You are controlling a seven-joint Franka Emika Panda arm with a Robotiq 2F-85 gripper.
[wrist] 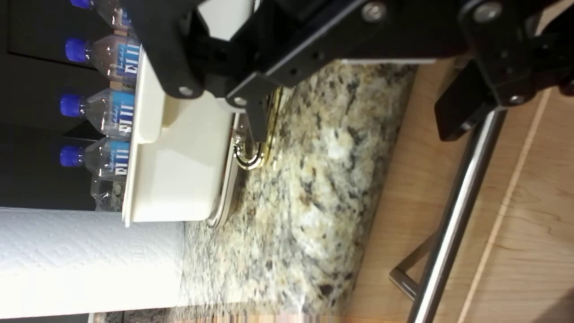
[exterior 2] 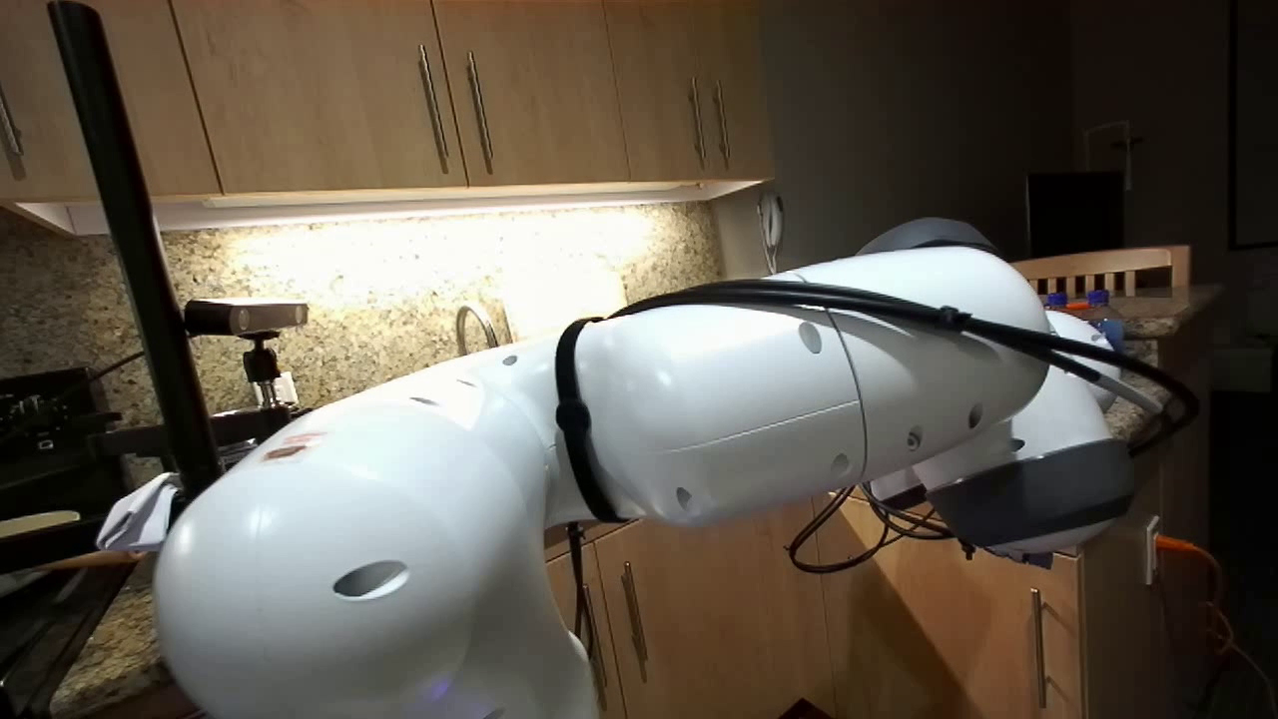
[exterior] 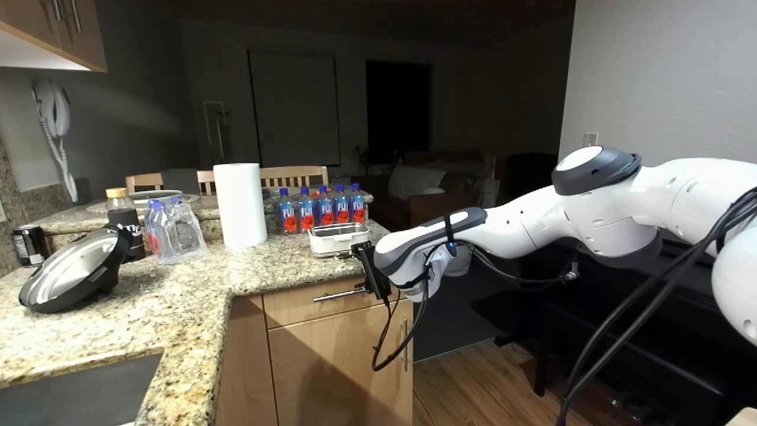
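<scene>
My gripper stands open in the wrist view, nothing between its wide-apart fingers. One fingertip (wrist: 258, 121) overlaps the metal clasp side of a white container (wrist: 180, 177) on the counter; whether they touch I cannot tell. Near the other fingertip (wrist: 457, 115) runs the metal drawer handle (wrist: 457, 215), on the light wood front below the counter edge. From the first exterior view, the gripper (exterior: 360, 268) is at the counter's front edge, between the container (exterior: 339, 241) and the shut drawer (exterior: 333, 304). The arm (exterior 2: 719, 407) hides the gripper in the second exterior view.
Several water bottles (exterior: 324, 209) line up behind the container, and a paper towel roll (exterior: 239, 206) stands left of it. Farther left are wrapped bottles (exterior: 170, 231) and a tilted black-rimmed lid (exterior: 74, 270). Counter space (exterior: 177, 287) before the roll is clear.
</scene>
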